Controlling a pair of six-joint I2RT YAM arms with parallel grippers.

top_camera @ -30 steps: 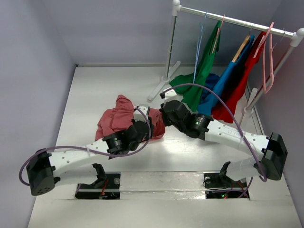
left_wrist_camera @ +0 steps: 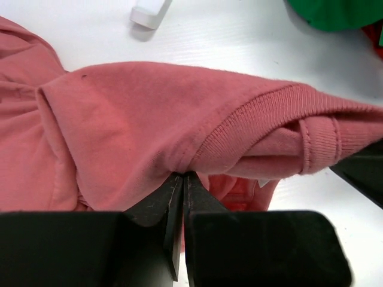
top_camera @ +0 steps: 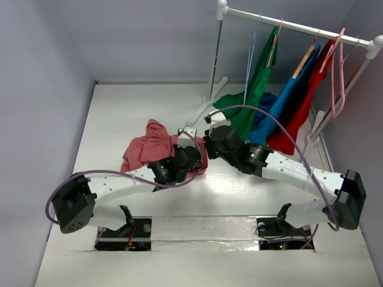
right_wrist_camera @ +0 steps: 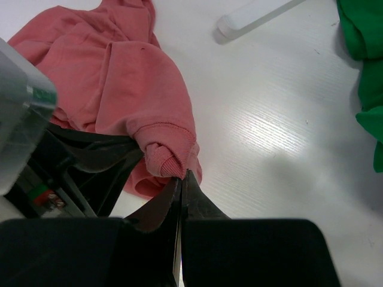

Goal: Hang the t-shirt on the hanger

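The pink-red t-shirt [top_camera: 146, 146] lies crumpled on the table left of the rack, its right end lifted between the two arms. Its ribbed edge [right_wrist_camera: 164, 128] narrows to a pinched tip where my right gripper is shut on it. My left gripper is shut, its fingertips against the underside of the raised cloth; no fabric shows between them. In the right wrist view the left gripper's black fingers [right_wrist_camera: 105, 155] go in beneath the shirt, their ends hidden. An empty pink hanger [top_camera: 342, 89] and a blue hanger [top_camera: 249, 57] hang on the rack.
Green [top_camera: 261, 78], blue [top_camera: 293, 89] and red [top_camera: 299, 110] garments hang from the white rack rail [top_camera: 293, 26] at the right. A rack foot [top_camera: 200, 112] rests on the table close to the shirt. The table's back left is clear.
My left gripper has moved slightly right. The right arm has moved only a little to the right.
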